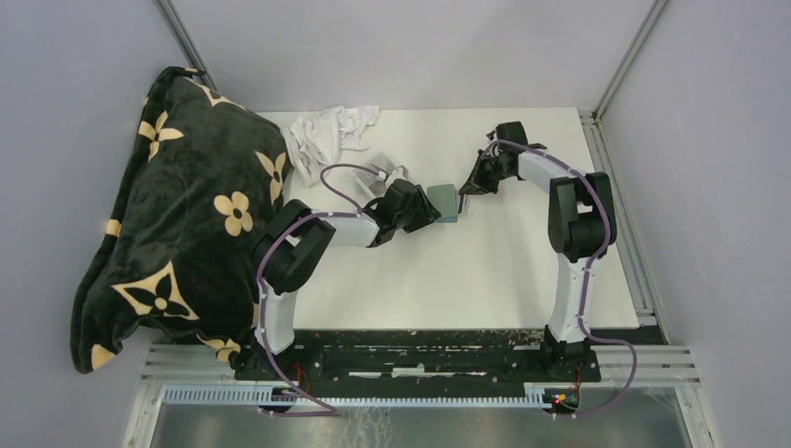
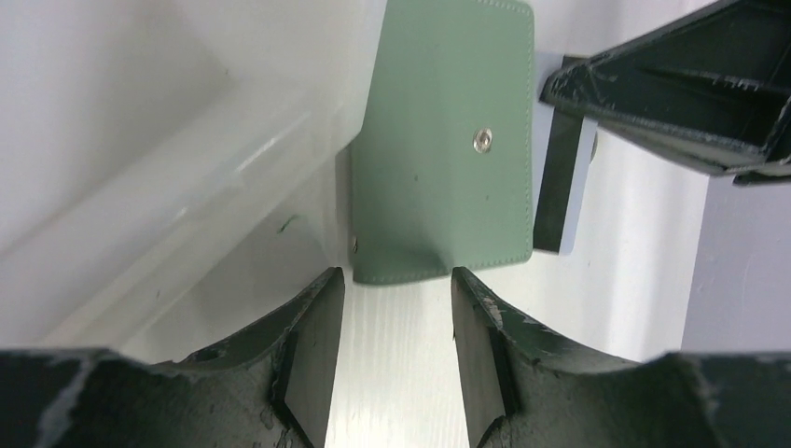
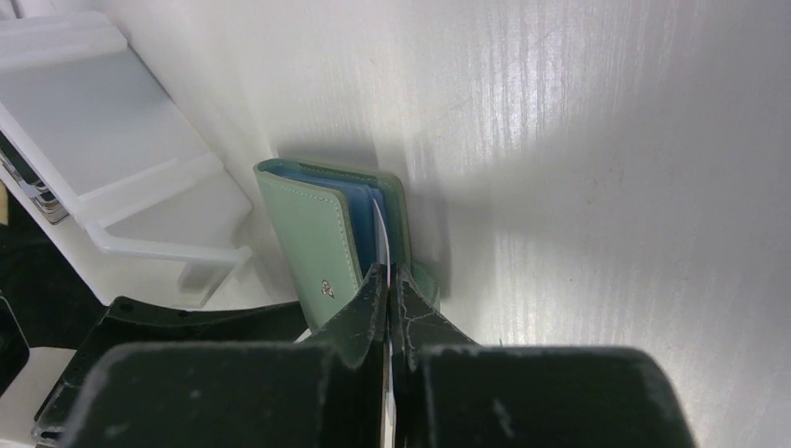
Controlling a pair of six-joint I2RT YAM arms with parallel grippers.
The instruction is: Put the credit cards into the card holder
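A green card holder (image 1: 443, 196) lies mid-table, with blue inner pockets (image 3: 358, 201) visible from the right wrist view. My right gripper is shut on a thin white-edged card at the holder's open side; in the left wrist view the card (image 2: 583, 177) shows silver with a black stripe beside the holder (image 2: 438, 159). How far it sits inside is unclear. My left gripper is part open at the holder's other side, the holder just beyond its fingertips.
A white plastic tray (image 3: 131, 131) stands behind the left gripper. A white cloth (image 1: 326, 135) lies at the back left, and a dark patterned blanket (image 1: 177, 233) covers the left side. The front and right of the table are clear.
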